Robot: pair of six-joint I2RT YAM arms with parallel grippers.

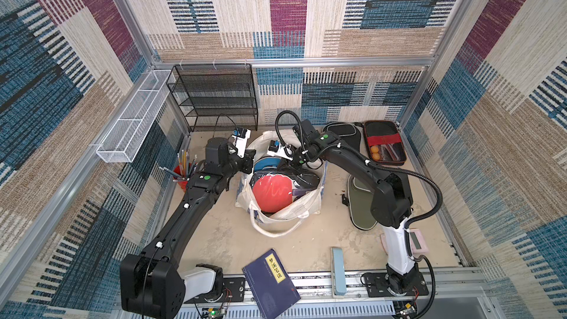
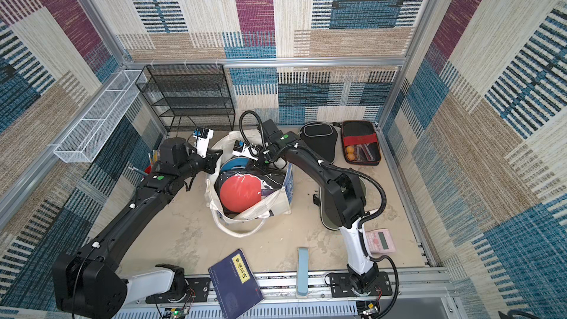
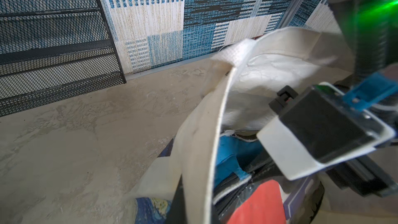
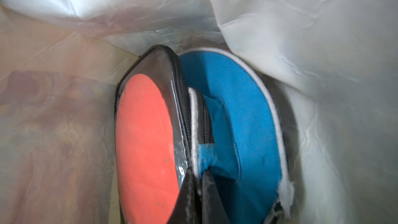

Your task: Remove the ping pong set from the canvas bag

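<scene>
The canvas bag (image 1: 283, 233) stands open at the middle of the table, whitish with a handle loop at its front. Inside it sits the ping pong set (image 4: 147, 149), a case with a red round face and black zipped edge, and behind it a separate blue case with white trim. My right gripper reaches into the bag, shut, with the blue case's white-edged zip strip between its fingertips. At the bag's left side my left gripper is shut on the bag's rim (image 3: 215, 141), dark fingers showing on both sides of the cloth. The lower part of the ping pong set is hidden by the bag.
A black mesh rack (image 1: 215, 94) stands behind left, and a red pen cup (image 1: 182, 184) sits left of the left arm. To the right lie a black pouch (image 1: 342, 137), an open case (image 1: 385, 141) and a green case (image 1: 361, 203). In front of the bag, a dark blue book and a light blue case lie at the table's edge.
</scene>
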